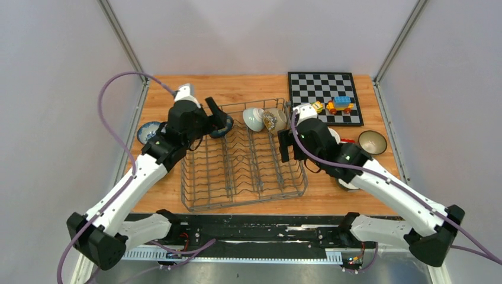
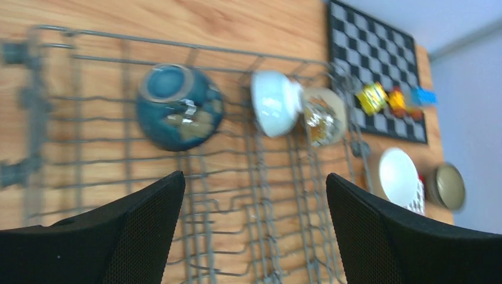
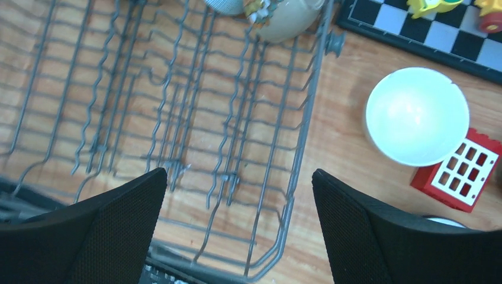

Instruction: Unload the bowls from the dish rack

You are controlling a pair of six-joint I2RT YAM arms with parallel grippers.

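Observation:
Three bowls lean along the far side of the wire dish rack (image 1: 243, 203): a dark blue bowl (image 2: 177, 106), a pale celadon bowl (image 2: 273, 105) and a beige patterned bowl (image 2: 324, 117). My left gripper (image 1: 218, 112) hangs over the blue bowl, hiding part of it in the top view. It is open, with empty space between its fingers. Above the rack's right side, my right gripper (image 1: 285, 146) is open too, holding nothing. Below it, the right wrist view shows bare rack wires and the right rim.
To the right of the rack stand a white bowl (image 3: 417, 115), a red and white block (image 3: 459, 170) and a brown bowl (image 1: 372, 142). A chessboard (image 1: 308, 86) with toys lies at the back right. A blue-white bowl (image 1: 148, 131) sits on the left.

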